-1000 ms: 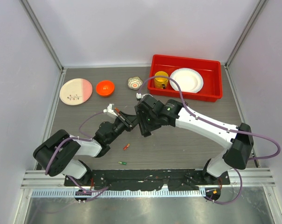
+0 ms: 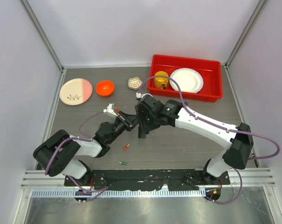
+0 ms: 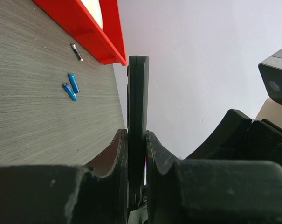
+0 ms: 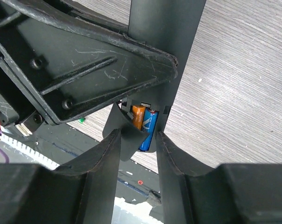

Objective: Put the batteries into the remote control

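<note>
My left gripper is shut on the black remote point(image 3: 137, 86), holding it over the table. In the right wrist view the remote point(image 4: 164, 32) shows an open battery compartment with an orange battery point(image 4: 138, 115) and a blue battery point(image 4: 148, 129) in it. My right gripper is at that compartment, its fingertips on either side, part open; a dark flap, possibly the cover, lies by the left fingertip. Loose blue batteries point(image 3: 73, 83) and a dark battery point(image 3: 77, 52) lie on the table.
A red tray point(image 2: 208, 74) with a white plate and yellow mug stands at back right. An orange bowl point(image 2: 105, 87), a plate point(image 2: 76, 91) and a small patterned dish point(image 2: 135, 83) are at back left. An orange battery point(image 2: 126, 146) and a green battery point(image 2: 122, 163) lie near the front.
At my right gripper, a dark piece now reaches slightly lower in the top view, around the remote's position. The arms otherwise stand as before.
</note>
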